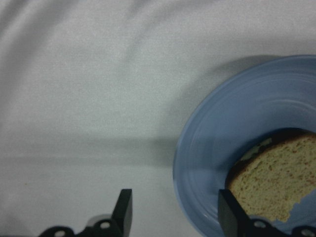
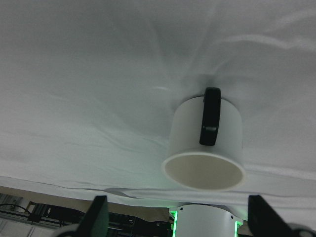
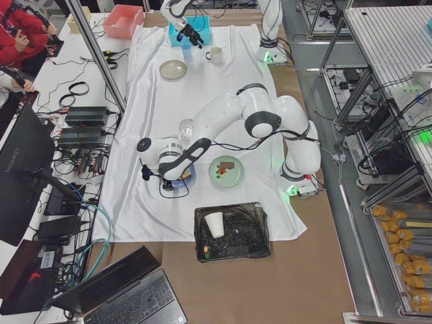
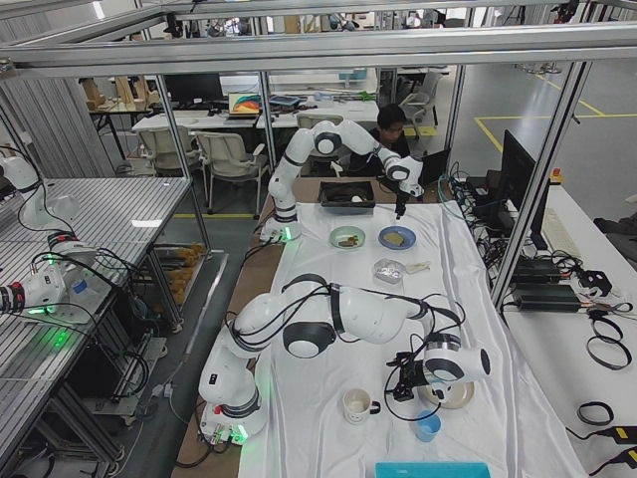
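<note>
A blue plate (image 1: 276,98) holds a bread slice (image 1: 266,173). My left gripper hangs open over the plate's edge, nothing between its fingers; in the camera left view its arm partly hides the plate. My right gripper is open above the cloth, facing a white mug (image 2: 187,128) with a black handle, nothing between its fingers. In the camera right view the mug (image 4: 356,406) stands beside a blue cup (image 4: 428,428).
A green plate (image 3: 226,179) with food, a foil item (image 4: 388,269) and a beige plate (image 3: 173,69) are on the cloth. A black lined tray (image 3: 250,236) holds a white cup (image 3: 214,224); a blue bin (image 3: 202,23) is at the far end.
</note>
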